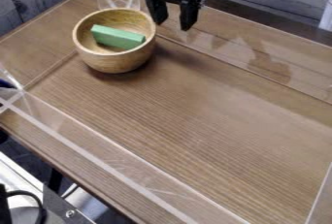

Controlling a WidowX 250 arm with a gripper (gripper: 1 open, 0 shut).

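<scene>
A wooden bowl (119, 61) sits on the left of the tabletop, holding a green block (119, 36) inside. My gripper (174, 16) is at the top centre, above and behind the bowl's right edge, open, with two dark fingers apart and nothing seen between them.
The wooden table (215, 141) is clear across its middle, right and front. Clear tape or edging runs along its left side. A dark cable hangs at the lower left, off the table. A grey wooden wall is behind.
</scene>
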